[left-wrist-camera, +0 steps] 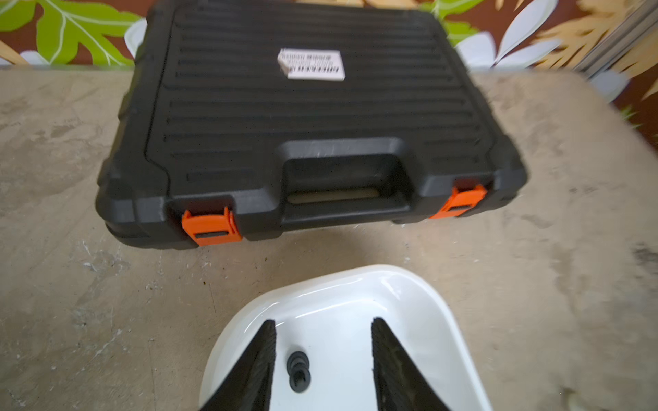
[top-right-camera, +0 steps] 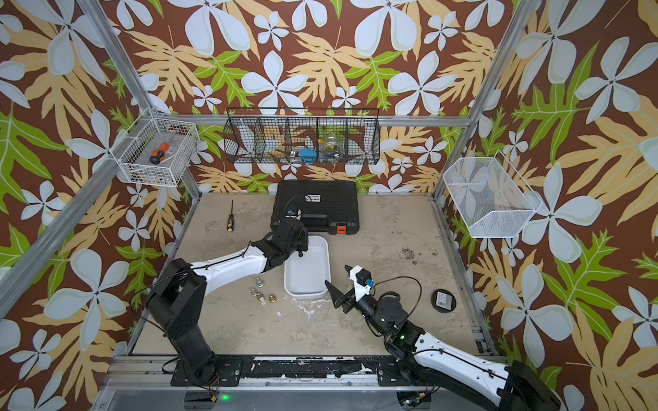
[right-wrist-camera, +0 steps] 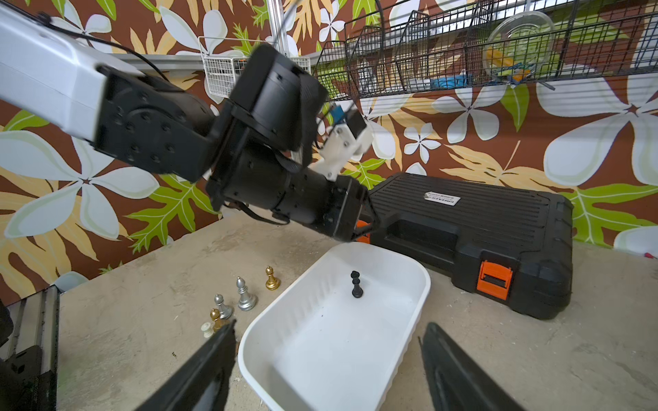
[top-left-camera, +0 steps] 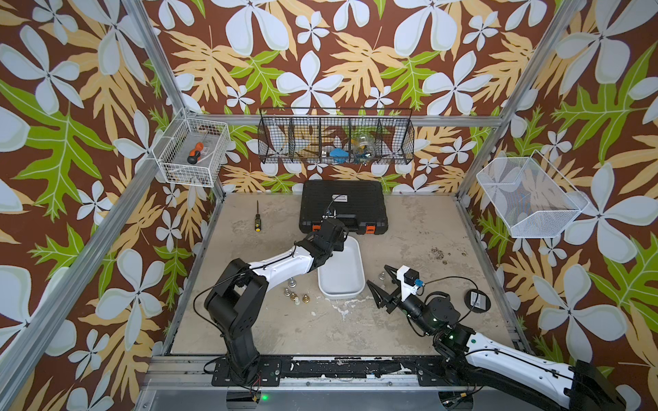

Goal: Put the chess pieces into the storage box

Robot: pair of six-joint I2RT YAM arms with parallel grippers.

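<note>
A black chess pawn (right-wrist-camera: pixel 356 284) stands upright inside the white storage box (right-wrist-camera: pixel 404 328), towards its back end. Above that end of the box hangs my left gripper, open, its fingers apart; the pawn lies below, free of them. On the table left of the box are several pieces, including a gold pawn (right-wrist-camera: pixel 272 278), a silver piece (right-wrist-camera: pixel 244 294) and a white one (right-wrist-camera: pixel 207 329). To the right of the box, my right gripper is open with empty fingers. One silver piece (top-left-camera: pixel 381 275) stands near it on the table.
A black case (top-left-camera: pixel 342 205) with orange latches lies just behind the box. A screwdriver (top-left-camera: pixel 257 219) is at the back left, and a black round object (top-left-camera: pixel 477 300) at the right. Wire baskets (top-left-camera: pixel 336 140) hang on the back frame. The front-middle table is bare.
</note>
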